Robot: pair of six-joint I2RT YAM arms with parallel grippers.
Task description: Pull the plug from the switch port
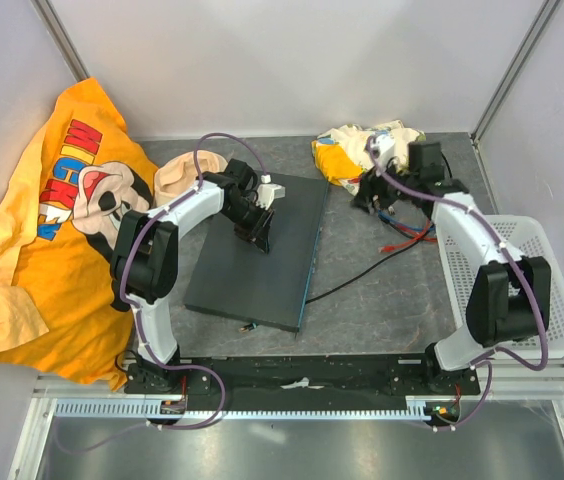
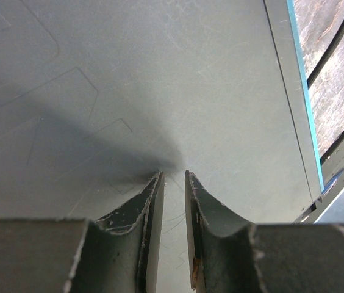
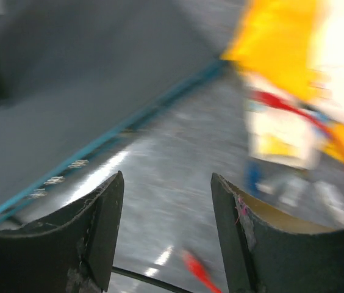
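Observation:
A flat dark grey slab (image 1: 247,275), apparently the switch, lies left of centre with a blue strip along its right edge. My left gripper (image 1: 262,240) is low over its top, fingertips a little apart, nothing between them. My right gripper (image 1: 367,195) hangs open above the floor right of the slab, blurred in the top view, nothing between its fingers. A black cable (image 1: 367,270) runs from near the slab's right edge toward the right rear; red cables (image 1: 412,243) and blue ones lie there. I cannot make out a plug in a port.
An orange cloth (image 1: 62,230) fills the left. Yellow and cream cloths (image 1: 342,160) lie at the back, beside loose cables. A white perforated basket (image 1: 517,300) stands at the right. Grey floor between slab and basket is clear apart from cables.

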